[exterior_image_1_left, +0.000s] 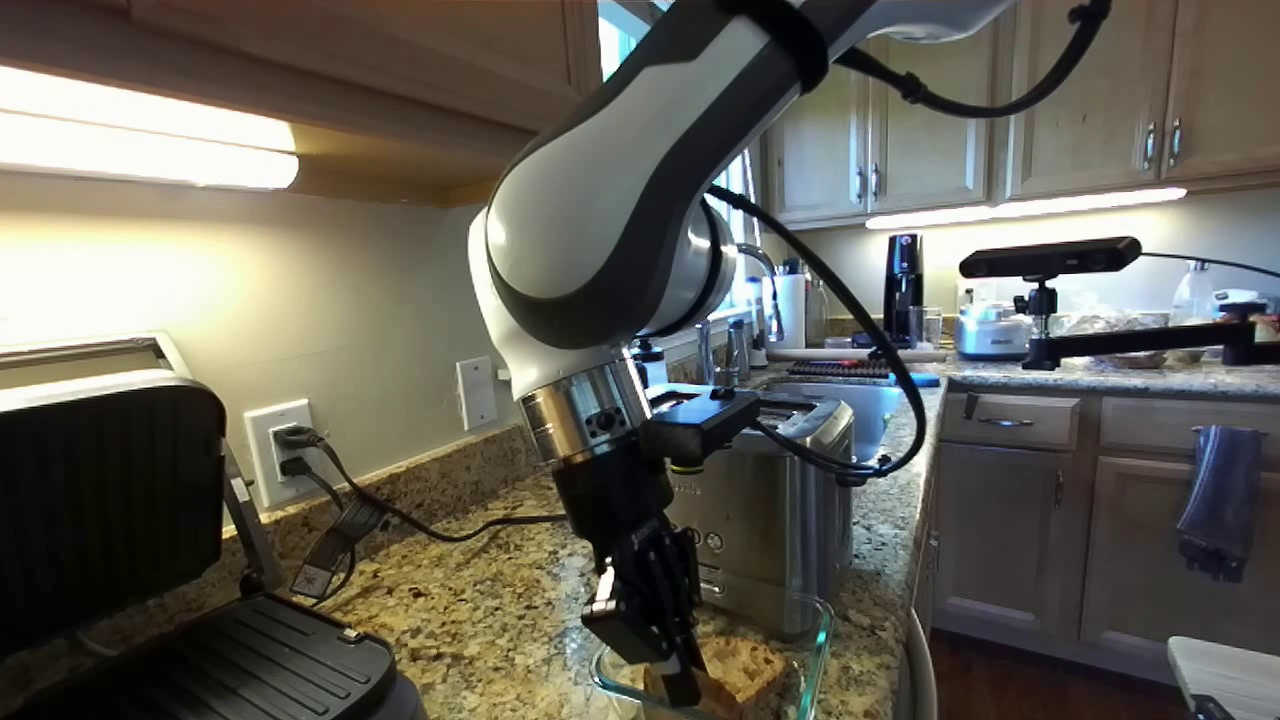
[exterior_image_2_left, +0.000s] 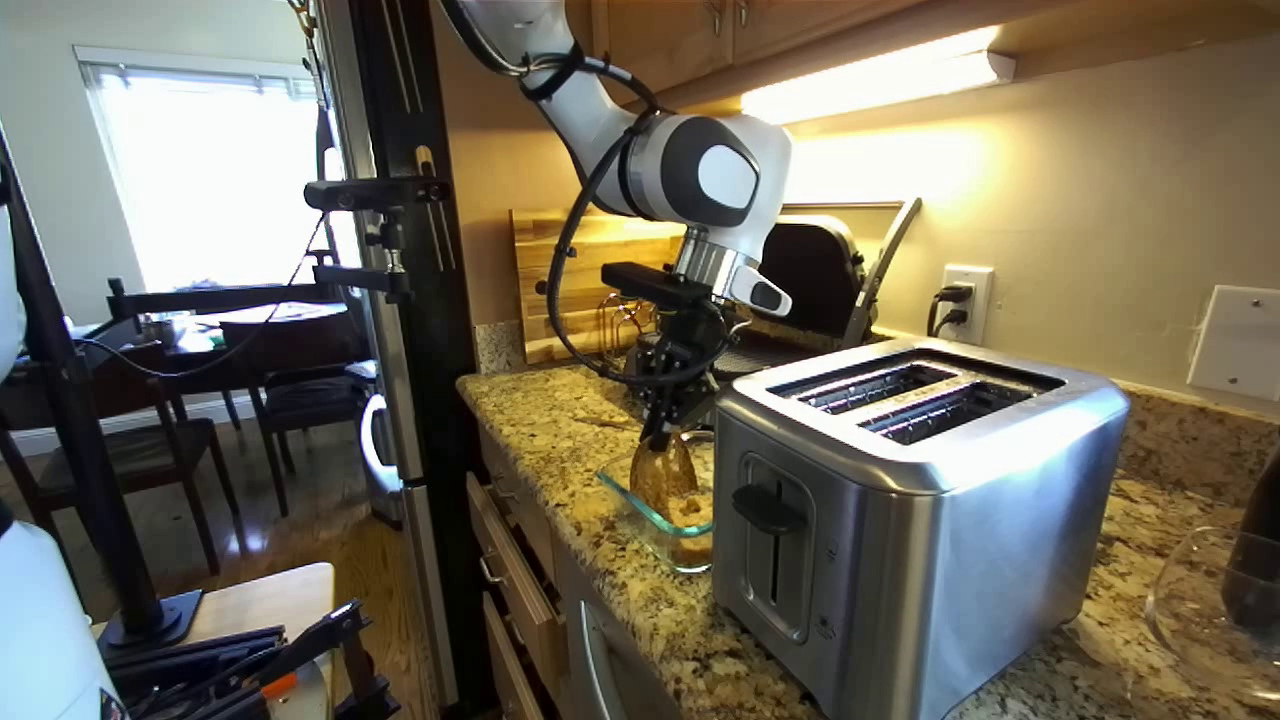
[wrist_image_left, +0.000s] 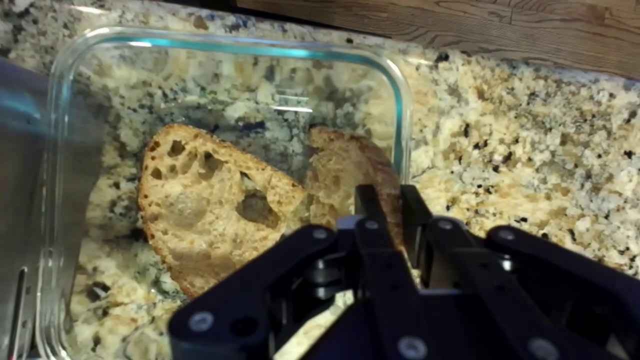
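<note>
In the wrist view, a clear glass container (wrist_image_left: 252, 47) with a teal-tinted rim holds two pieces of bread. One slice (wrist_image_left: 198, 210), full of holes, lies flat on the left. The other slice (wrist_image_left: 342, 162) stands tilted near the container's right wall, its brown crust between the fingers of my gripper. The fingers are shut on that slice, and its lower part is hidden by the fingers. In exterior view 2, the gripper (exterior_image_2_left: 660, 438) points down into the container, with the held slice (exterior_image_2_left: 663, 478) below it.
A steel toaster (exterior_image_2_left: 912, 540) stands close beside the container. An open grill press (exterior_image_1_left: 216, 654) sits on the other side, with a power cord (exterior_image_1_left: 480, 526) across the counter. The counter's edge runs close along the container; speckled countertop (wrist_image_left: 528, 162) beside it is clear.
</note>
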